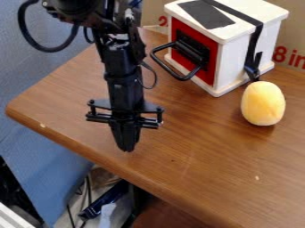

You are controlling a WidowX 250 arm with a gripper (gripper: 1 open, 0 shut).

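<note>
My black gripper [125, 134] points down over the left part of the wooden table, its fingers close together; whether they are fully shut is hard to tell, and I see nothing held. To its right and behind stands a white box [249, 27] with a red front [204, 67], a black handle and black straps. A yellow oval plush object [262, 103] lies on the table right of the box's front.
A cardboard box [287, 49] stands behind the white box. The table's near-left edge drops to a gap with cables and bags below. The table's front-right area is clear.
</note>
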